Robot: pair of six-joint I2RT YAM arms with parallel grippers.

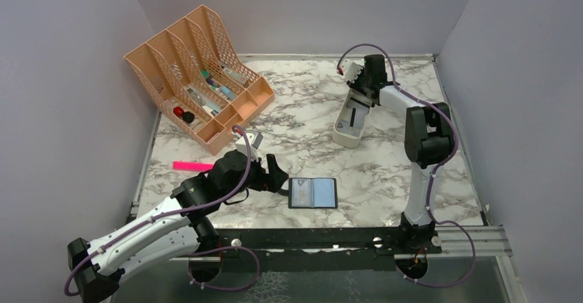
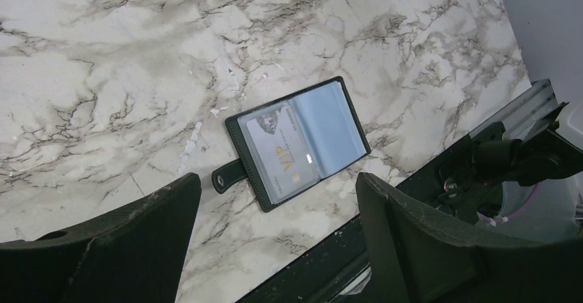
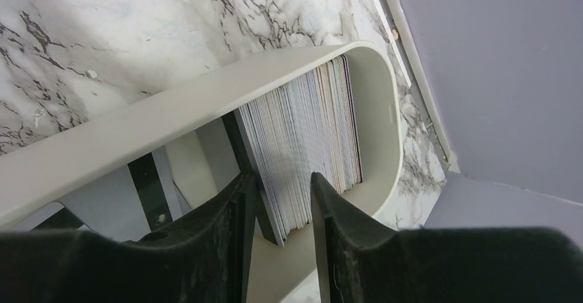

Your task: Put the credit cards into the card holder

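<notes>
The card holder (image 2: 330,128) lies spread on the table, a printed card (image 2: 282,153) in its left clear sleeve and pale blue on its right side. My left gripper stands open above it, nothing between its fingers. In the right wrist view, a packed stack of cards (image 3: 302,138) stands on edge in the white bin (image 3: 130,128). There my right gripper is part open, its fingertips over the stack's near end. The left finger (image 3: 240,210) is beside the front card with a dark stripe; whether it touches is unclear.
Loose cards with dark stripes (image 3: 148,189) lie flat in the bin's near part. A peach organizer (image 1: 199,76) with small items stands at the back left, a pink strip (image 1: 192,166) before it. Bare marble lies between the holder and the bin.
</notes>
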